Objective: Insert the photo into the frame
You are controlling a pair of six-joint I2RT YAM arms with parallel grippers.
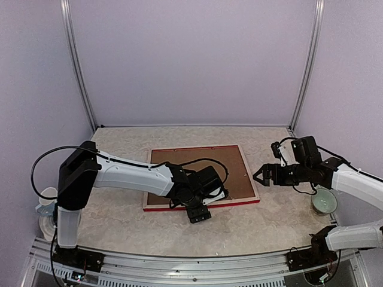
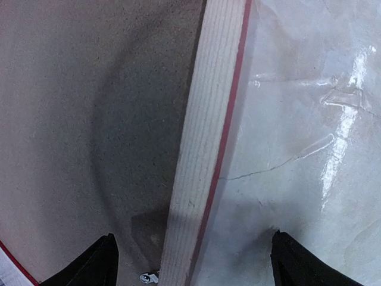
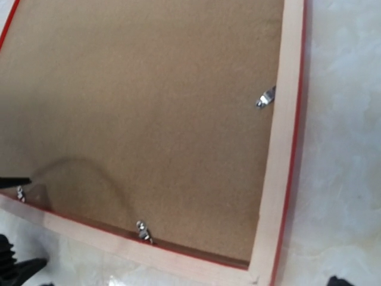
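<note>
The picture frame (image 1: 240, 179) lies back up on the table, red-edged pale wood around a brown backing board (image 3: 149, 89) with small metal clips (image 3: 143, 231) along its edges. My left gripper (image 1: 200, 212) is low over the frame's front rail; in the left wrist view its open fingertips (image 2: 83, 268) straddle that rail (image 2: 199, 137), one over the board, one over the table, with nothing held. My right gripper (image 1: 263, 176) hovers open just right of the frame. No photo is visible.
A green bowl (image 1: 324, 202) sits at the right edge. A cup (image 1: 46, 204) and plates stand at the far left, partly behind the left arm. The table behind and in front of the frame is mostly clear.
</note>
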